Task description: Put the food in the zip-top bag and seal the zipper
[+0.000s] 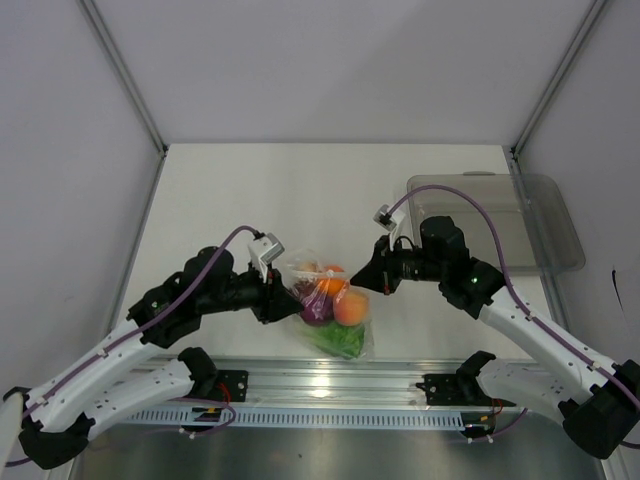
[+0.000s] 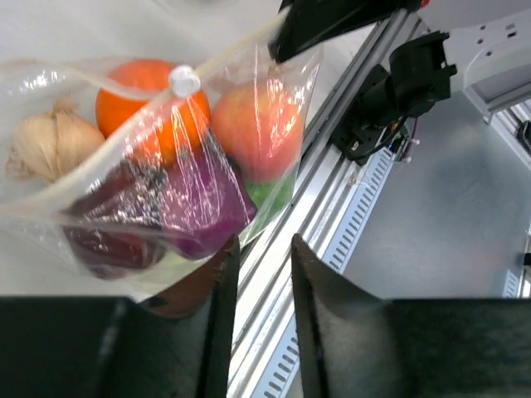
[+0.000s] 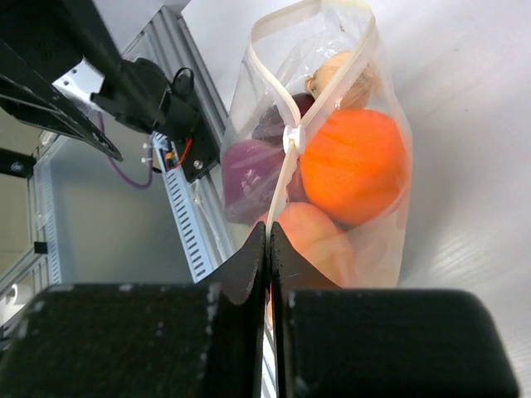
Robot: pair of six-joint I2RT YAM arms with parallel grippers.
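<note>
The clear zip top bag (image 1: 362, 330) stands near the table's front edge, its mouth partly open around a white slider (image 3: 292, 138). Through the plastic I see an onion (image 2: 60, 143), an orange (image 3: 355, 167), a dark purple item (image 2: 203, 199), a peach-coloured fruit (image 1: 350, 307) and something green (image 1: 338, 338). My right gripper is shut on the bag's rim at one end, beyond the slider. Beside the bag's left side, my left gripper stands part open with nothing between its fingers.
An empty clear container (image 1: 470, 215) sits at the back right of the table. Metal rails (image 1: 320, 370) run along the front edge, close to the bag. The table's back and left (image 1: 230, 195) are otherwise clear.
</note>
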